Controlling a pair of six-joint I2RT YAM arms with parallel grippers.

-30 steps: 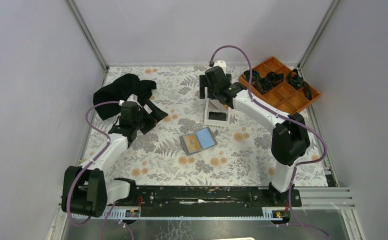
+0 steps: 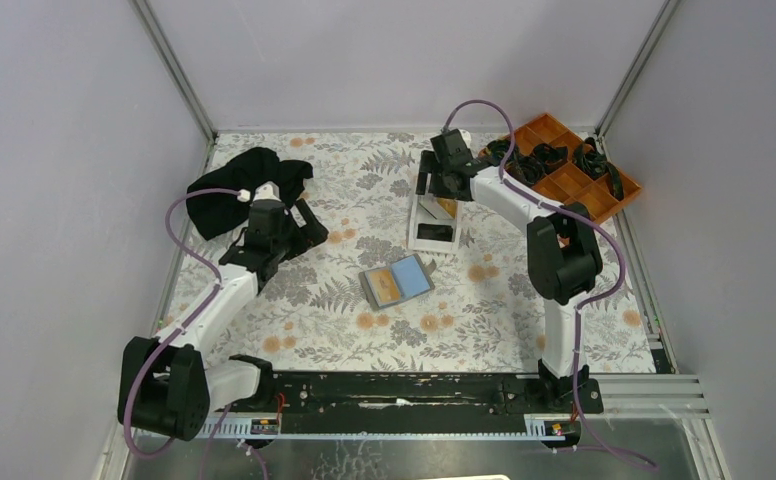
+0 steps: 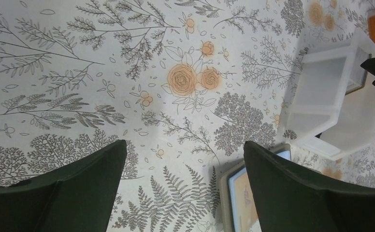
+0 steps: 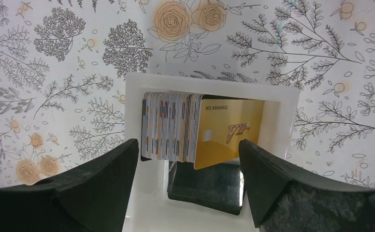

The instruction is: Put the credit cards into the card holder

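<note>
A white box (image 2: pixel 433 243) stands back right of centre. In the right wrist view it holds a tight row of cards (image 4: pixel 168 125), a gold VIP card (image 4: pixel 226 130) at its right end and a dark panel (image 4: pixel 204 186) below. My right gripper is over them, fingers parted, nothing gripped. A grey card holder (image 2: pixel 397 281) with gold and blue faces lies in the middle front, also partly seen in the left wrist view (image 3: pixel 243 198). My left gripper (image 2: pixel 306 222) stands open at the left, above the table, nothing between its fingers.
An orange compartment tray (image 2: pixel 574 190) with black coiled items stands at the back right, close behind the right arm. A black cloth (image 2: pixel 224 200) lies at the back left. The table between the left gripper and the box is clear.
My right gripper has moved down over the white box, and a little to the right and back. The left gripper has moved slightly to the left. The objects on the table look unchanged.
</note>
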